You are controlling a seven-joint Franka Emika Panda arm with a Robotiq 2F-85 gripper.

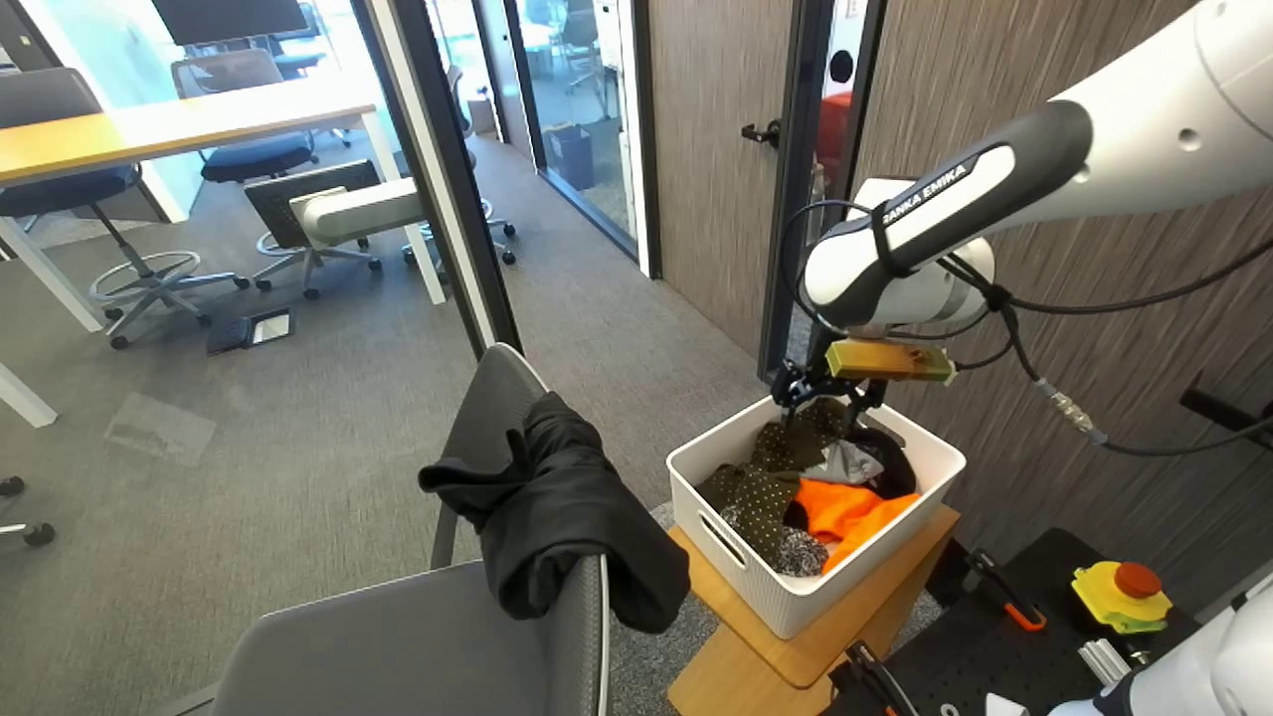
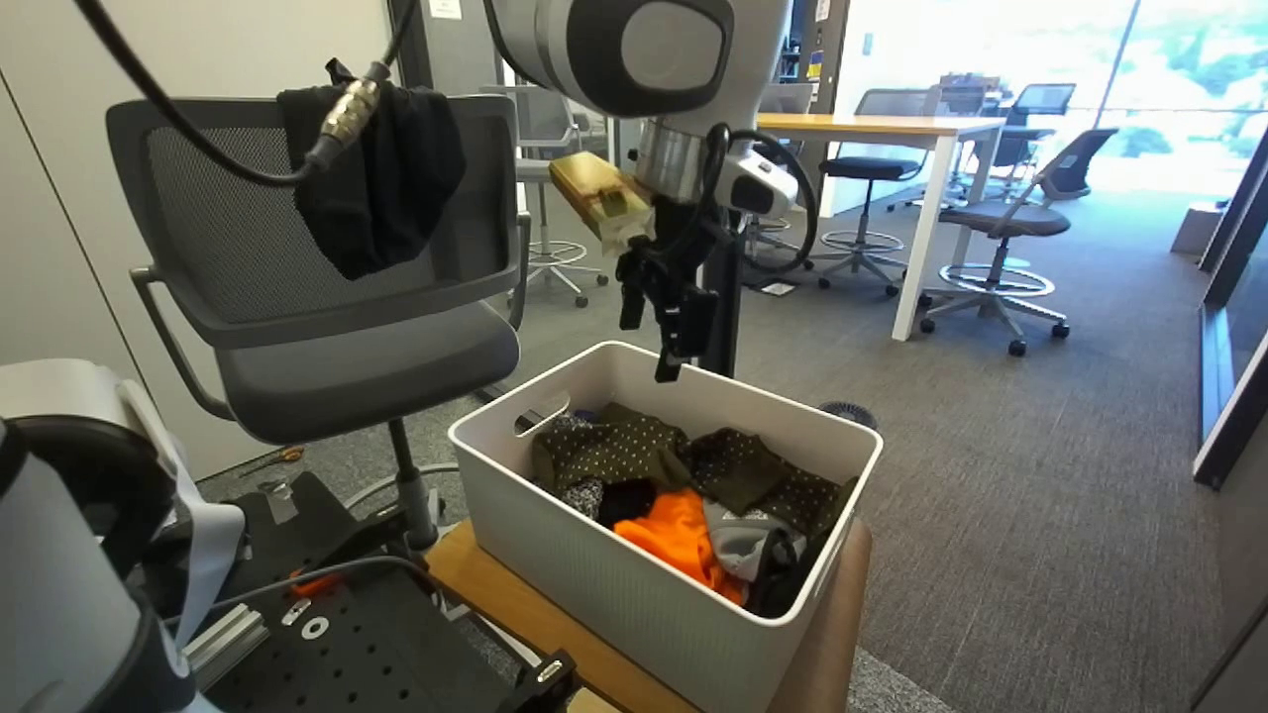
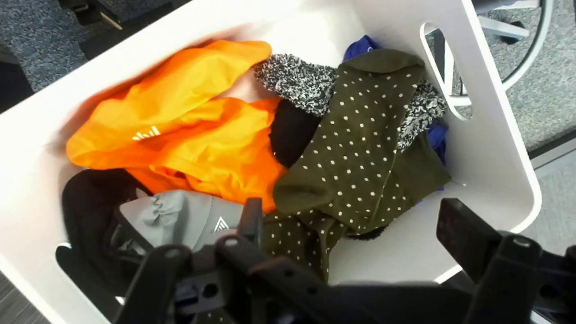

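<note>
My gripper [image 1: 831,412] is open above the far part of a white bin, pointing down, with nothing held between its fingers. In the wrist view one finger [image 3: 251,221] shows over the grey cap and dotted cloth, the other finger [image 3: 465,237] near the bin's side wall. The white bin [image 2: 642,582] holds a dark olive dotted garment [image 3: 351,146], an orange cloth [image 3: 216,140], a grey cap [image 3: 178,216], a black item [image 3: 89,216] and a speckled black-and-white piece [image 3: 297,81]. Black cloth [image 1: 573,513] hangs over a chair back.
The bin stands on a small wooden stand [image 1: 776,650]. A grey chair [image 1: 418,644] is beside it. A black perforated board [image 2: 345,642] with tools and a red-and-yellow button [image 1: 1128,591] lies near the robot base. Open carpet stretches behind.
</note>
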